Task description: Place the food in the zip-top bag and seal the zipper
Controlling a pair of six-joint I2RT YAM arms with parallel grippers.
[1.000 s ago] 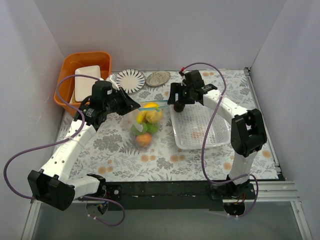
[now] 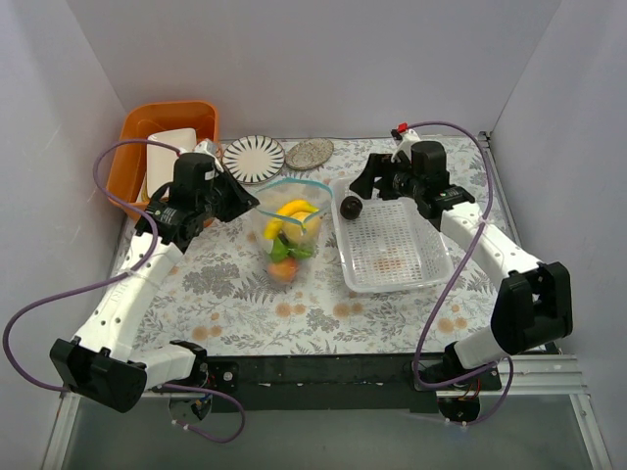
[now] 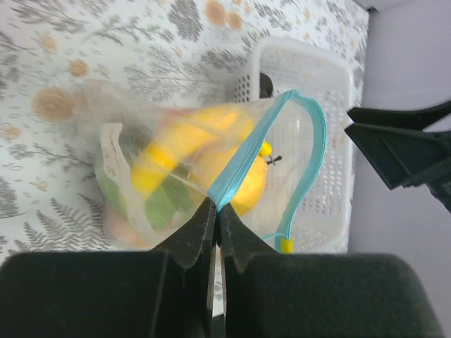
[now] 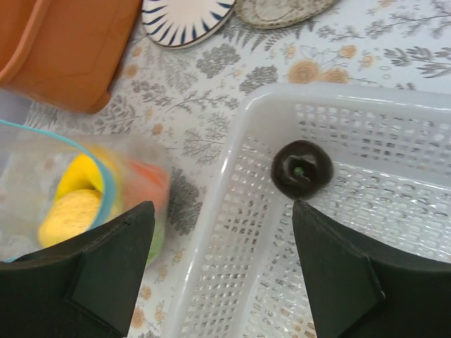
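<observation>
A clear zip top bag (image 2: 284, 221) with a teal rim hangs from my left gripper (image 2: 255, 203), which is shut on one end of that rim. In the left wrist view the rim (image 3: 243, 165) runs up and to the right from the fingertips and gapes wide. Inside the bag are yellow fruit (image 2: 294, 208), green pieces (image 2: 290, 249) and an orange round item (image 2: 284, 268). A dark round vegetable (image 4: 301, 170) lies in the white basket's back left corner. Above it stands my right gripper, its fingers apart with nothing between them.
The white perforated basket (image 2: 443, 269) stands in the table's right half. An orange bin (image 2: 124, 162) with a white board (image 2: 160, 163) stands at the back left. A striped plate (image 2: 253, 159) and a grey plate (image 2: 310, 153) lie at the back. The front of the table is clear.
My right gripper has come off the bag's right rim and moved right over the basket, with its fingers apart. The bag's mouth has sprung open, and my left gripper has shifted slightly left.
</observation>
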